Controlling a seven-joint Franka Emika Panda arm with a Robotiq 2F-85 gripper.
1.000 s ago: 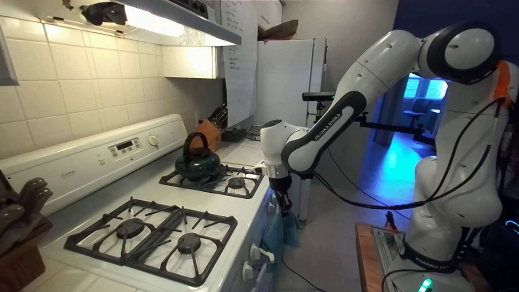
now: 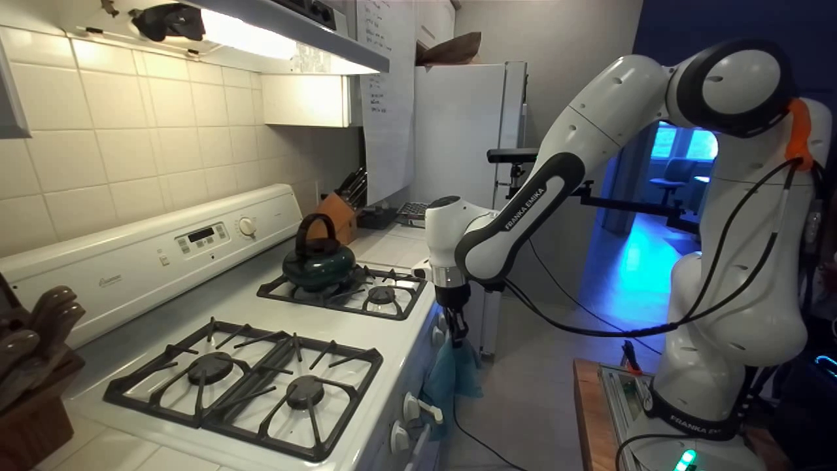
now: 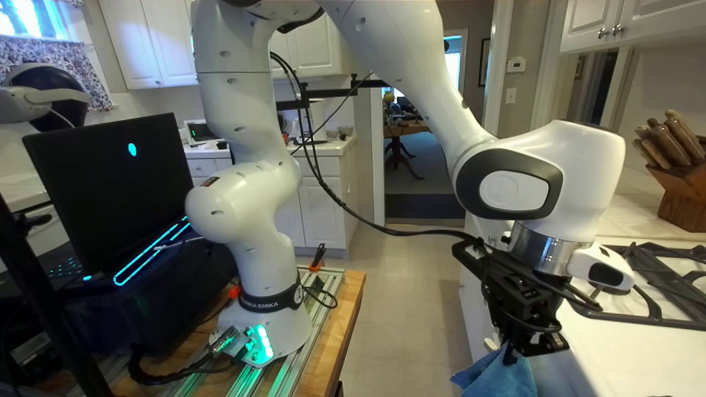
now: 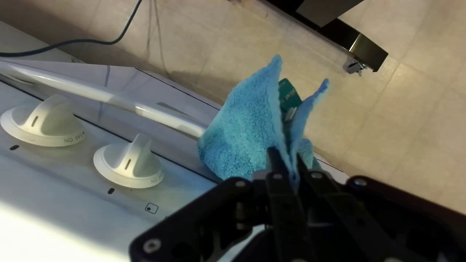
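Observation:
A blue towel (image 4: 244, 126) hangs at the front of the white stove, pinched at its upper part by my gripper, which is shut on it. In the wrist view the oven door handle (image 4: 144, 109) runs up to the cloth and disappears behind it; whether the towel is draped over the handle cannot be made out. Exterior view 1 has the same towel (image 2: 451, 377) below the fingers, beside the stove knobs. From the other side, in exterior view 2, the towel (image 3: 499, 376) spreads under the gripper (image 3: 519, 354). A green tag (image 4: 288, 94) shows between its folds.
White knobs (image 4: 129, 161) stick out along the stove front near the gripper. A dark green kettle (image 2: 318, 263) rests on a rear burner, and the front grates (image 2: 243, 384) are bare. A cable (image 4: 100, 42) lies across the floor, which is otherwise open beside the stove.
The arm has shifted slightly, its wrist moving a little to the right in exterior view 1. The towel stays in the fingers, hanging in nearly the same place.

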